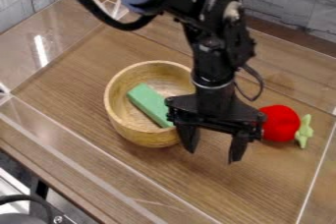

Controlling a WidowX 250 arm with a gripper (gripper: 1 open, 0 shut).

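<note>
The black gripper [210,135] is low over the wooden table, just right of a tan bowl [121,120], with its fingers apart and pointing down; nothing shows between them. A green block [149,103] lies inside the bowl, partly hidden by the arm. A red tomato-like toy [280,124] with a green top lies right of the gripper, close beside it.
The wooden table [79,179] is clear at the front and at the left. A pale wall or rim borders the back left. A black cable is at the bottom left corner.
</note>
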